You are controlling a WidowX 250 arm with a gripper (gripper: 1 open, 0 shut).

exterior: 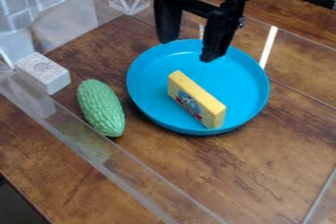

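Observation:
My black gripper [195, 33] hangs open over the back part of a blue plate [245, 95], its two fingers apart with nothing seen between them. A yellow box [196, 100] with a printed side lies on the plate, in front of and below the gripper.
A green corn-shaped or gourd-like object [100, 106] lies left of the plate. A white textured block [42, 72] sits at the far left. Clear plastic edging crosses the lower left. The wooden table [250, 179] is bare at the front and right.

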